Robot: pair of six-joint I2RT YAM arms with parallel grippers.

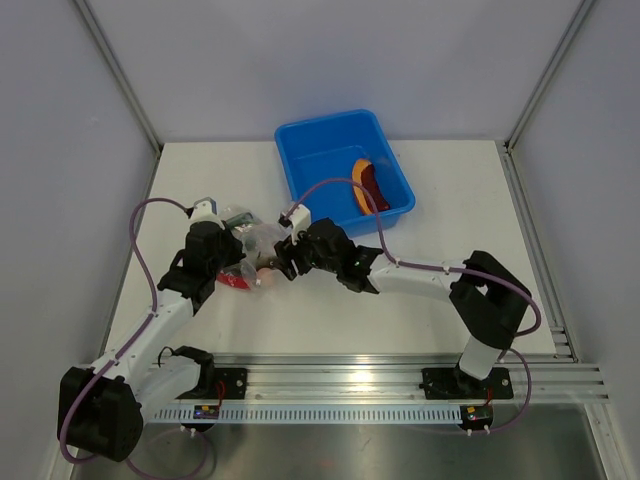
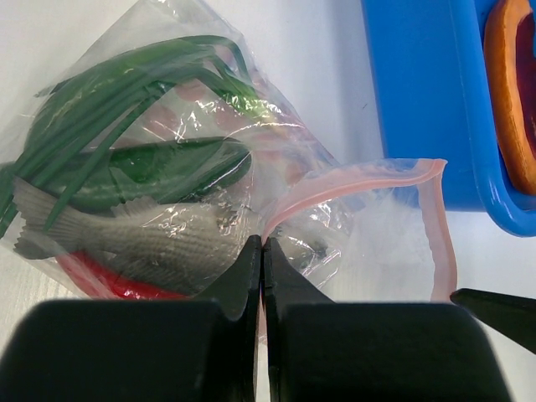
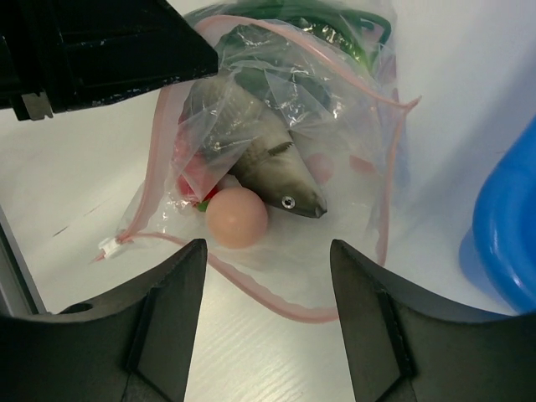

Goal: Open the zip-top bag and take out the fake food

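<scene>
The clear zip bag (image 1: pixel 262 240) lies on the table with its pink-edged mouth gaping toward the right. My left gripper is shut on the bag's upper rim and holds it up. Inside are a fish (image 3: pixel 280 163), a round pinkish-tan egg (image 3: pixel 237 218), a red item (image 2: pixel 126 280) and green vegetables (image 2: pixel 151 172). My right gripper stands open in front of the bag's mouth, nothing between its fingers, with the egg and fish ahead of it. A hot dog (image 1: pixel 367 187) rests in the blue bin (image 1: pixel 320 165).
Right of the bag stands the bin, its wall (image 3: pixel 511 209) close to the right gripper's side. The front and right of the white table (image 1: pixel 440 200) are clear apart from the right arm.
</scene>
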